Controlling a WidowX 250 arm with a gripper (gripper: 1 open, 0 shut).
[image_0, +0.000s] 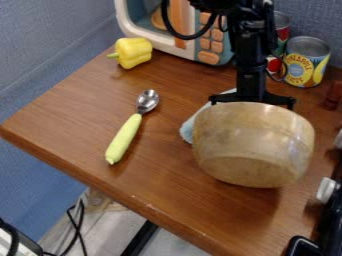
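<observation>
A wooden bowl is held up off the table by my gripper at the right of the view, above a pale cloth partly showing at its left. My black gripper is at the bowl's far rim, its fingertips hidden by the bowl, shut on the rim. A spoon with a pale yellow handle lies to the left on the table.
A yellow toy pepper and a toy microwave stand at the back, with cans behind my arm. Black objects line the right edge. The table's left part is mostly clear.
</observation>
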